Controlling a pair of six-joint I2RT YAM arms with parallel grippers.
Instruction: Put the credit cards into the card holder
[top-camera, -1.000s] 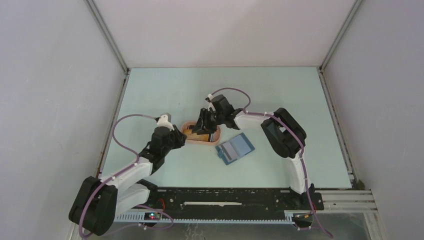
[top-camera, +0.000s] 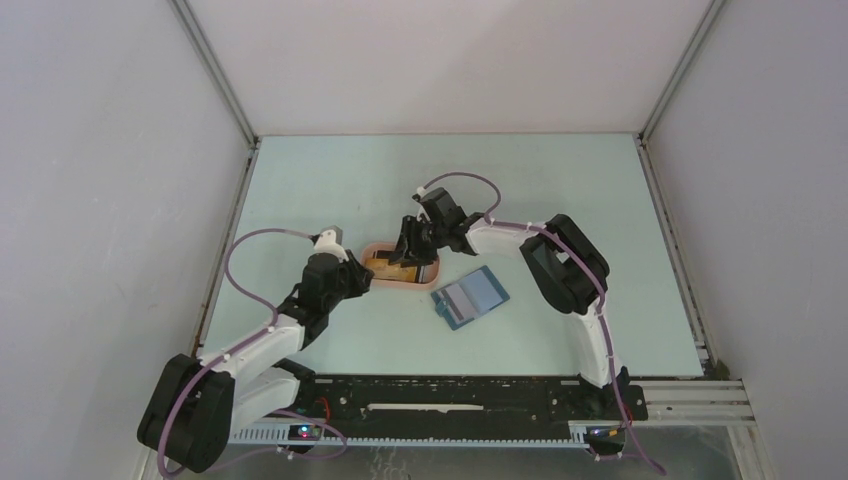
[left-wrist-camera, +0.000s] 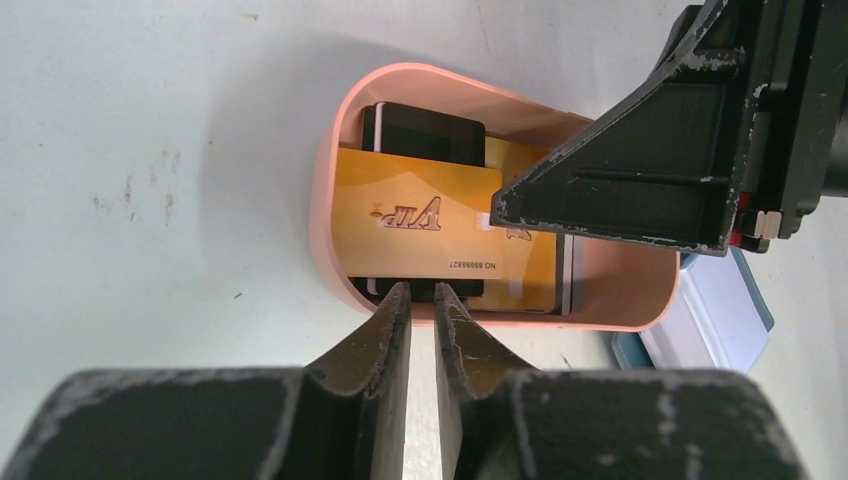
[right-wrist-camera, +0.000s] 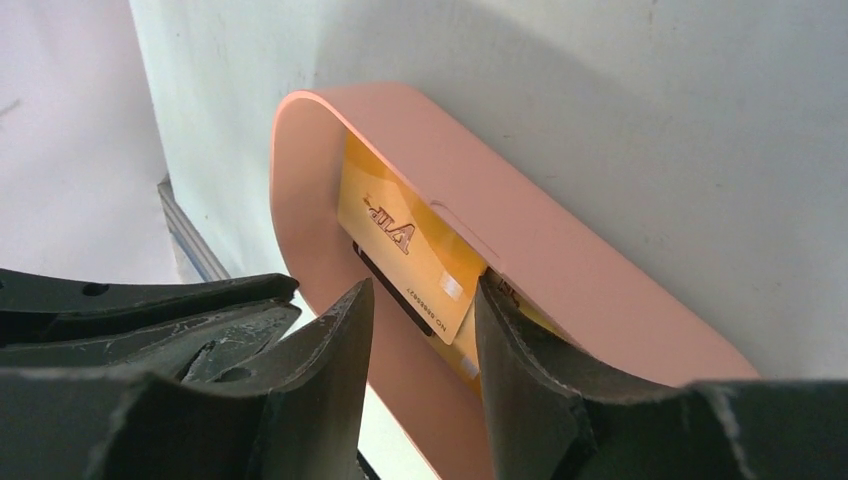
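A pink tray (top-camera: 401, 285) holds gold VIP cards (left-wrist-camera: 415, 222) and black cards (left-wrist-camera: 435, 137). The top gold card (right-wrist-camera: 400, 235) lies askew over the others. Over the tray's right part, my right gripper has its fingers apart, the tips close by that gold card and nothing visibly clamped. My left gripper stays low at the tray's left end. Its fingers are close together with a narrow gap, where rim, table and the edge of a black card show. The blue-grey card holder (top-camera: 471, 297), with a lighter strip, lies flat on the table right of the tray.
The white table (top-camera: 570, 185) is clear at the back and on the right. Both grippers sit close together around the small tray. The tray's raised wall (right-wrist-camera: 560, 250) rises beside my right fingers.
My right gripper has shifted slightly over the tray, and its finger spread looks a little different. The left arm, tray and card holder have not visibly moved.
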